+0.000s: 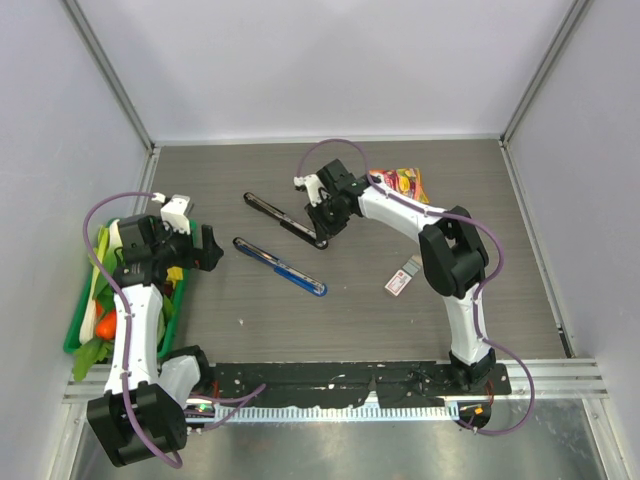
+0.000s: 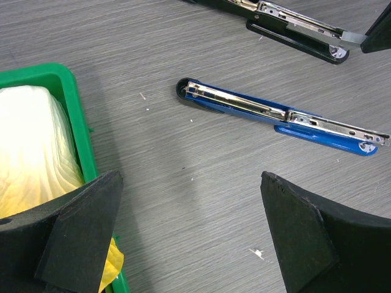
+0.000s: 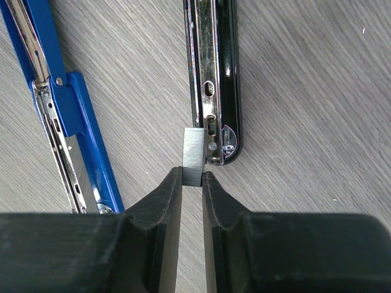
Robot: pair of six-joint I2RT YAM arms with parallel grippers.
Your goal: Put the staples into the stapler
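Note:
A black stapler (image 1: 285,220) lies opened out on the table; in the right wrist view its metal rail (image 3: 206,61) points toward me. My right gripper is shut on a silver staple strip (image 3: 193,146), which lies against the near end of that rail. A blue stapler (image 1: 280,267), also opened, lies nearer the front, left of the black one in the right wrist view. My left gripper (image 1: 205,248) stands open and empty above the edge of the green basket, its fingers framing bare table in the left wrist view.
A green basket (image 1: 175,310) of vegetables sits at the left. A staple box (image 1: 397,283) with more strips lies right of centre. A colourful snack bag (image 1: 405,178) is behind the right arm. The front middle table is clear.

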